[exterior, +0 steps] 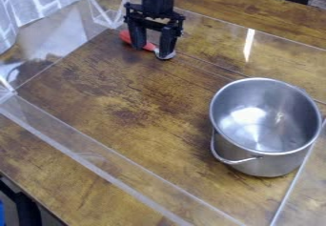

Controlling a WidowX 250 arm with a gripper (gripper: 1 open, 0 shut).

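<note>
My black gripper [154, 31] is low at the back centre of the wooden surface, over a red-handled utensil [136, 41] with a metallic end [165, 54]. The gripper covers part of the utensil. I cannot tell whether its fingers hold it.
A large steel pot [262, 125] stands at the right. The middle and front left of the wooden surface [121, 115] are clear. Clear plastic borders run round the work area.
</note>
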